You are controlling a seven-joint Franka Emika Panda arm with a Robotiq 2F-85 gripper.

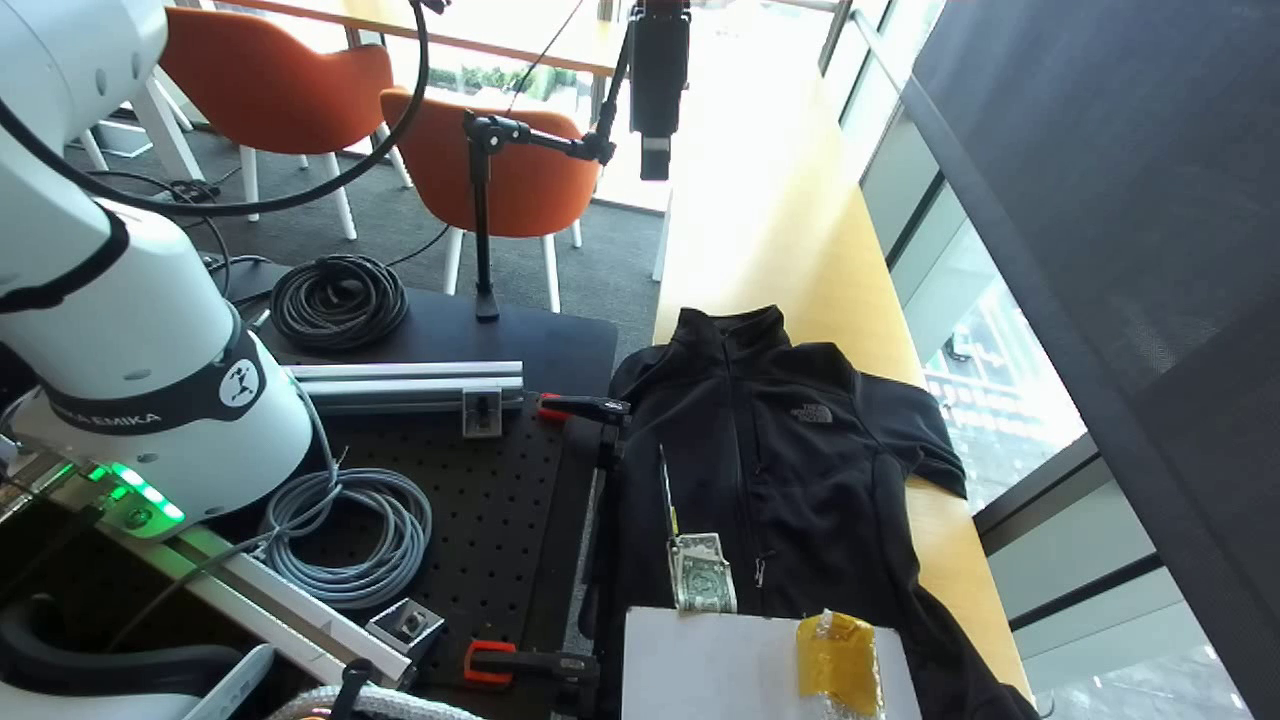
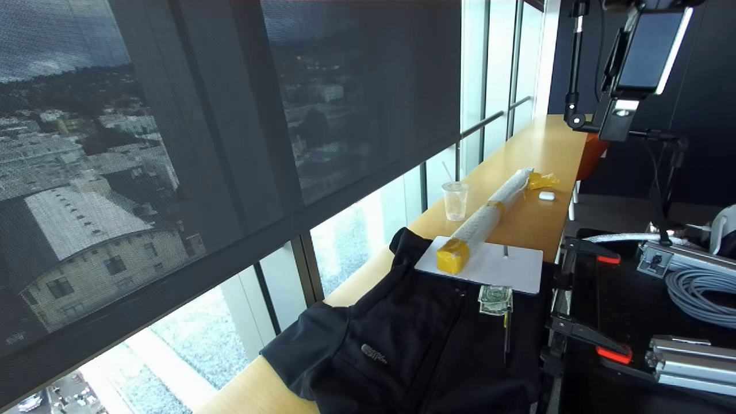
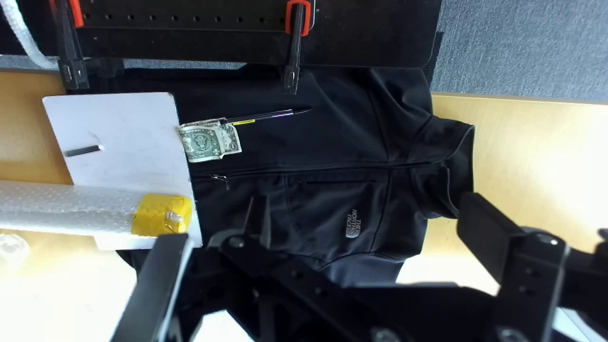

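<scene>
A black zip jacket (image 1: pixel 792 480) lies spread on the wooden table. On its front rest a dollar bill (image 3: pixel 203 142) and a dark pen (image 3: pixel 273 114), whose one end touches the bill. Beside the bill, a white board (image 3: pixel 122 131) overlaps the jacket's lower part and carries a short grey stick (image 3: pixel 83 150). A bubble-wrapped roll with a yellow taped end (image 3: pixel 162 214) lies across the board. My gripper hangs above all this in the wrist view, its fingers wide apart, nothing between them. Both exterior views show the gripper.
Black clamps (image 1: pixel 588 408) with red ends grip the pegboard's edge next to the jacket. A clear cup (image 2: pixel 455 200) and a small white case (image 2: pixel 546 196) stand near the roll. Past the collar the tabletop (image 1: pixel 768 228) is bare. A camera stand (image 1: pixel 485 228) rises at the side.
</scene>
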